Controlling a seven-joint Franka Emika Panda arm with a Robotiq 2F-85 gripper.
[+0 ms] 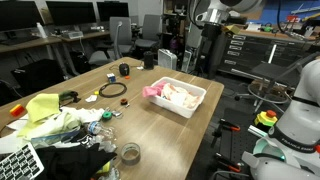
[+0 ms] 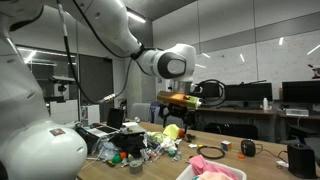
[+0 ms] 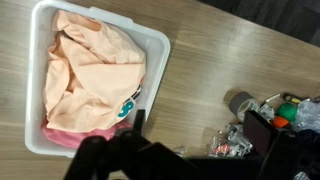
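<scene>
My gripper is open, its two dark fingers standing wide apart at the bottom of the wrist view with nothing held between them. In exterior view 1 the arm hangs high over the table, on the near side of the white bin [image 1: 188,111]. The bin holds a peach cloth [image 3: 105,65] and a pink cloth [image 3: 75,136], both crumpled. From the wrist, the bin lies to the left and bare wooden tabletop [image 3: 200,60] is in the middle.
A mixed pile with a yellow-green cloth [image 1: 42,107], a white cloth [image 1: 55,124] and clear bottles covers the table's left side. A grey roll [image 1: 130,153] stands near the front. Dark cups and a black cable ring [image 1: 113,89] sit toward the back.
</scene>
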